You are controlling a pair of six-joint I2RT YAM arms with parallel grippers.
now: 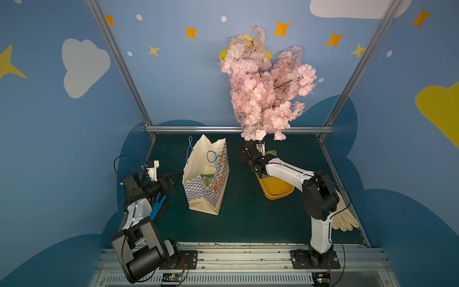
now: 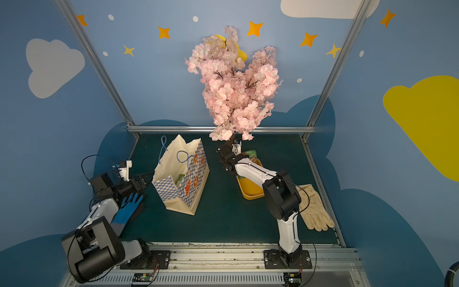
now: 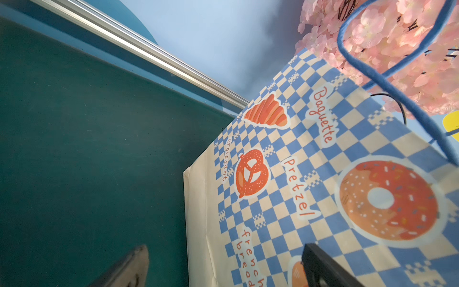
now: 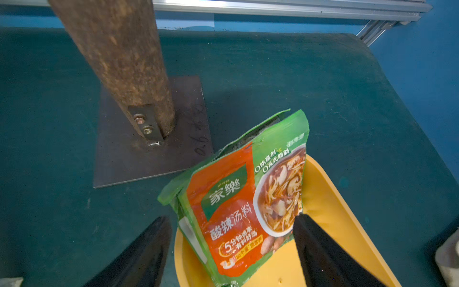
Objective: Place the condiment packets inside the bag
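A green and orange condiment packet (image 4: 229, 210) leans in the yellow tray (image 4: 334, 205), tilted against its far end. My right gripper is open over the tray, its fingers (image 4: 138, 258) apart on either side of the packet's lower part in the right wrist view. The paper bag (image 1: 205, 177) stands upright with its mouth open, and another green packet (image 1: 207, 179) shows inside it. Close by the bag's left side, my left gripper (image 1: 181, 176) is open and holds nothing; its fingers (image 3: 129, 267) frame the bag's printed wall in the left wrist view.
The blossom tree's trunk (image 4: 129, 62) rises from a dark base plate (image 4: 148, 138) behind the tray. A beige glove (image 2: 313, 208) lies at the right edge, and a blue glove (image 2: 126, 210) beneath the left arm. Table between bag and tray is clear.
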